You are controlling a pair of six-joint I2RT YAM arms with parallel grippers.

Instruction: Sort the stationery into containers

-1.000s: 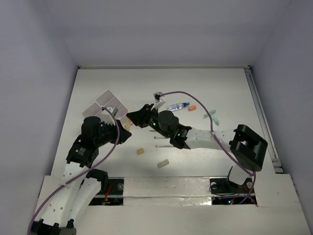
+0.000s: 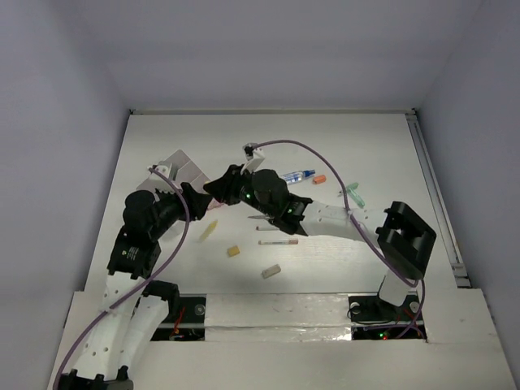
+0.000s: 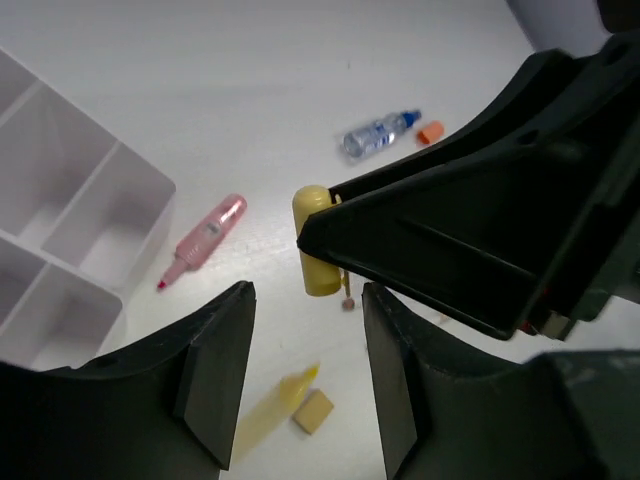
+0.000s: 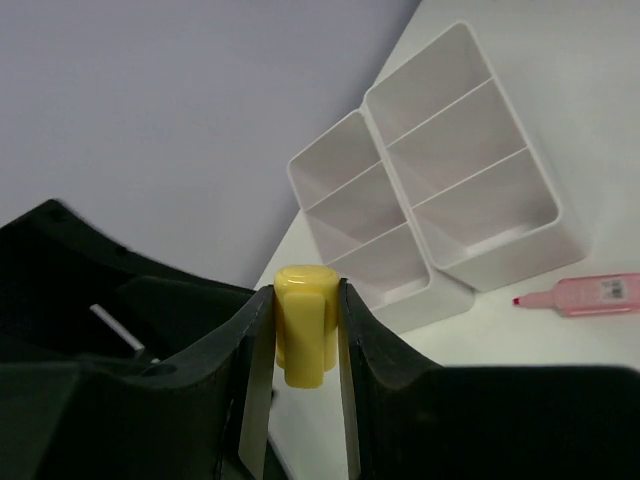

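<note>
My right gripper (image 2: 213, 184) is shut on a yellow cylindrical object, upright between its fingers; it also shows at the bottom of the right wrist view. My left gripper is open, its fingertips just below that object, nothing between them. A white divided container (image 4: 465, 150) lies at the left of the table, partly hidden in the top view. A pink highlighter (image 3: 210, 232) lies beside it. A yellow pen-like item (image 2: 210, 229), a yellow block (image 2: 233, 251) and a grey block (image 2: 271, 270) lie below the grippers.
A blue-capped bottle (image 2: 297, 176), an orange piece (image 2: 319, 179) and green items (image 2: 355, 193) lie at the back right, near the right arm. Thin sticks (image 2: 279, 242) lie under that arm. The table's back strip and front middle are fairly clear.
Both grippers have moved up in the top view, the right one also leftward with the yellow object. The left gripper has shifted back and left.
</note>
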